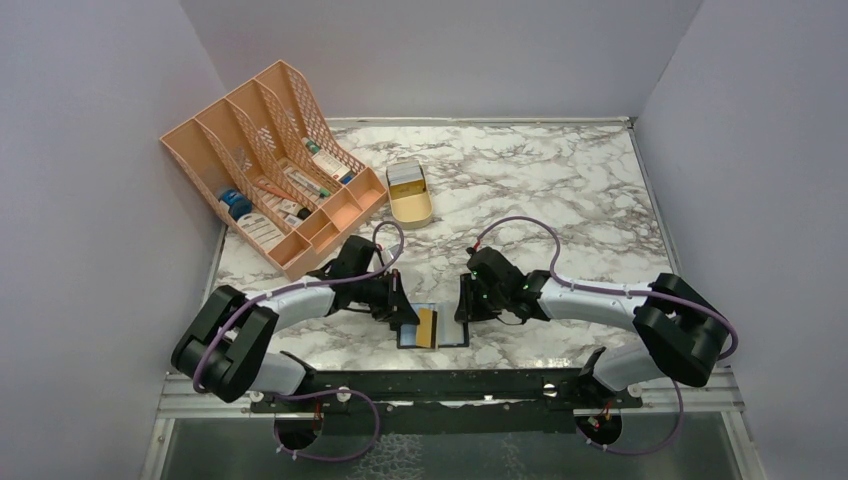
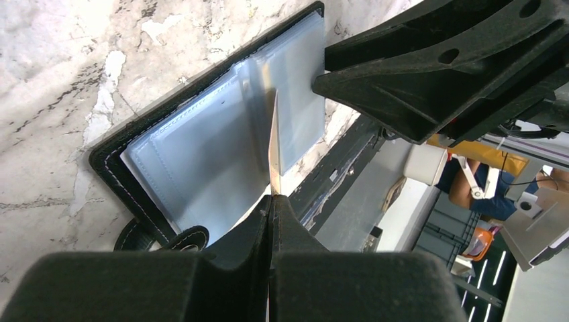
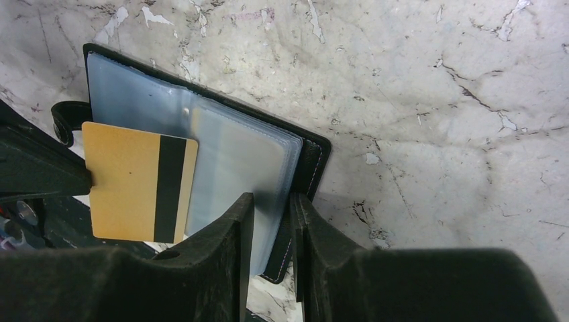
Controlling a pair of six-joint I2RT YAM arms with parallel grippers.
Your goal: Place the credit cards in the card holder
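Observation:
The open card holder (image 1: 452, 330) lies near the front edge, its clear sleeves (image 2: 194, 154) on black backing. A gold card with a black stripe stands over the sleeves, seen edge-on in the left wrist view at the tips of my left gripper, which is shut with the card's edge at its fingertips. My right gripper is part open at the holder's right edge, one finger over the clear sleeve, the other at the black rim.
A peach organiser (image 1: 340, 215) with bottles and tubes stands at the back left. A cream box (image 1: 410, 208) holding more cards sits behind the holder. The back right of the marble table (image 1: 550, 170) is clear.

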